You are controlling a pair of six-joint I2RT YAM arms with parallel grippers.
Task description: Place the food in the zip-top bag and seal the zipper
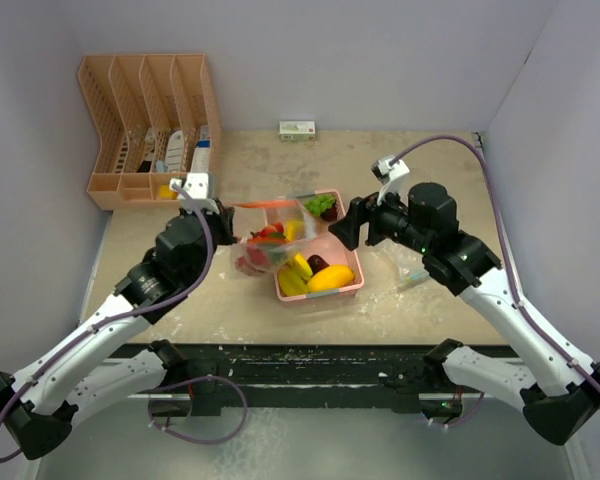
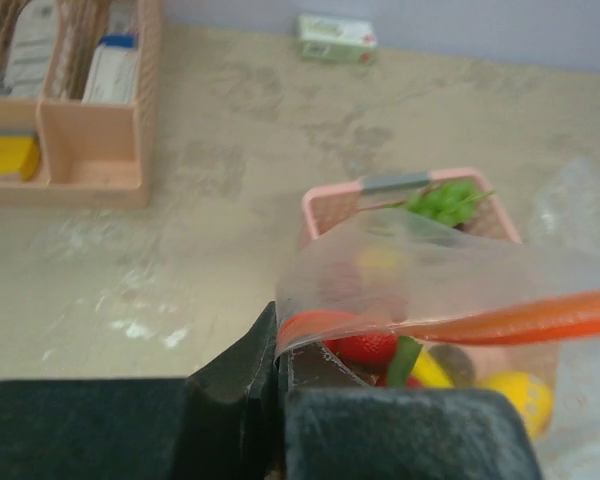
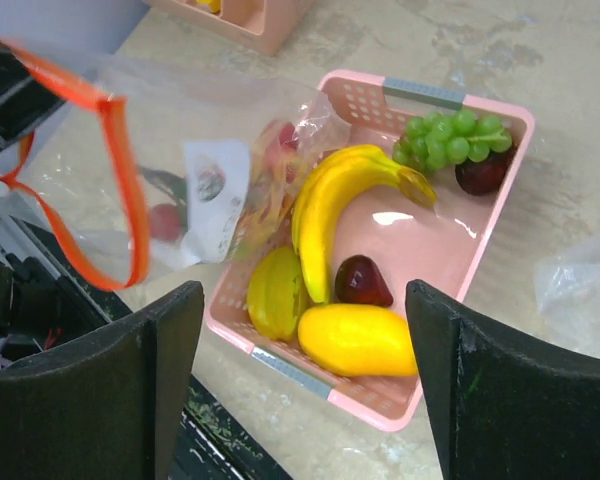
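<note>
My left gripper is shut on the rim of a clear zip top bag (image 1: 250, 255) with an orange zipper strip (image 2: 540, 318). The bag hangs over the left part of the pink basket (image 1: 282, 290); red food (image 2: 368, 348) and something green show through it. My right gripper is part open above the basket's right side, with nothing between its fingers. Inside the basket lie a banana (image 3: 330, 205), a yellow mango-like fruit (image 3: 355, 340), a yellow-green fruit (image 3: 275, 293), a dark plum (image 3: 361, 280) and green grapes (image 3: 450, 140).
A divided pink organizer (image 1: 105, 190) stands at the back left. The small white-green box (image 1: 297, 130) is by the back wall. Another clear bag (image 3: 585, 290) lies flat on the table right of the basket. The table's front is clear.
</note>
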